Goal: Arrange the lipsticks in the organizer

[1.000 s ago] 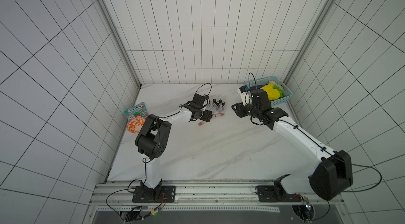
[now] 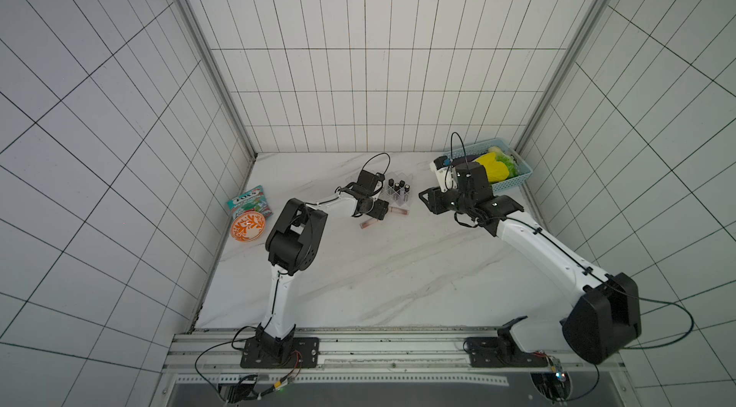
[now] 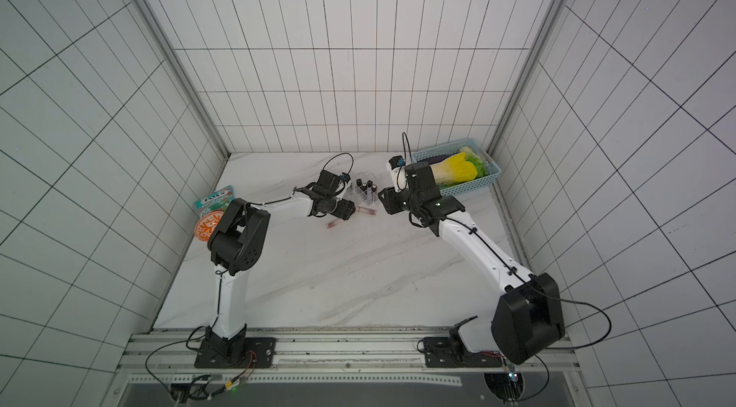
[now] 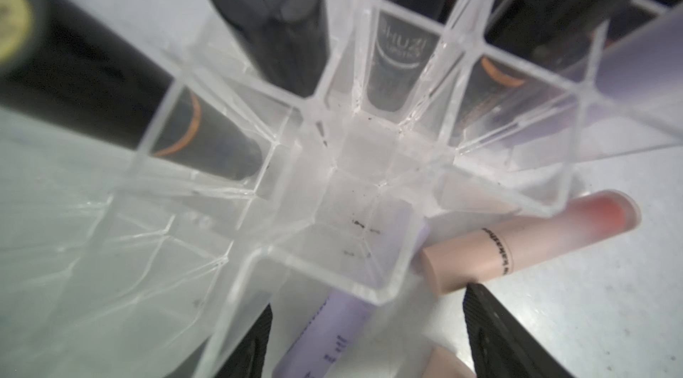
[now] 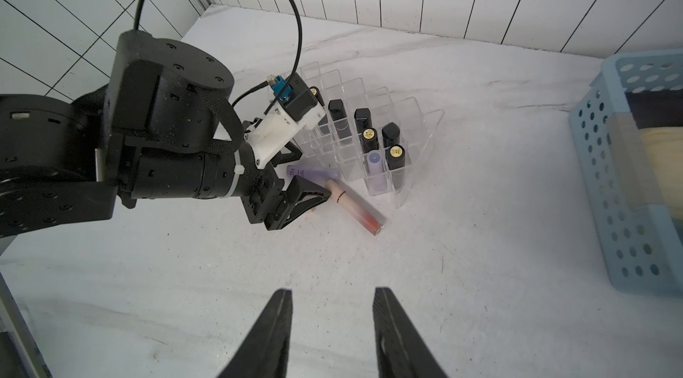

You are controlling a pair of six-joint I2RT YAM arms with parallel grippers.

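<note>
The clear organizer (image 5: 348,157) stands at the back middle of the table, with several black-capped lipsticks (image 5: 369,139) and one lilac tube (image 5: 375,162) upright or leaning in its cells. Along its front side another lilac tube (image 4: 334,328) lies on the table, partly seen through the clear wall. My left gripper is open at that front corner, the lying lilac tube between its spread fingers but not visibly gripped. A pink tube (image 4: 526,242) lies beside it, and the end of a second pink tube (image 4: 444,363) shows below. Off to the right, my right gripper is open and empty.
A blue basket (image 5: 604,185) with vegetables sits at the back right, behind the right arm. A packet (image 2: 247,200) and an orange round item (image 2: 248,226) lie at the far left. The front of the table is clear.
My left arm has moved slightly right and a little toward the back, its gripper now closer to the organizer and the lying tubes. The right gripper has shifted barely at all.
</note>
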